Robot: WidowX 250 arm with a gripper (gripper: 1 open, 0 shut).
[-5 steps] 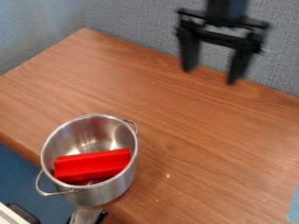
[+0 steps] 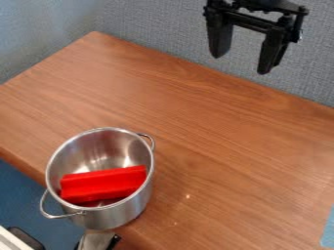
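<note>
A steel pot [image 2: 131,146] with two handles stands at the lower left of the table. A red elongated object [image 2: 104,182] lies inside it. High at the top right, my black gripper [image 2: 245,61] hangs open, well away from the pot, with nothing between its fingers.
The wooden table [image 2: 209,137] is bare across its middle and right. A grey textured wall stands behind it. A metallic object, partly hidden, sits at the near edge below the pot, with a white item at the bottom left corner.
My gripper has moved slightly up over the last second and now shows sharply. The pot and red object are unchanged.
</note>
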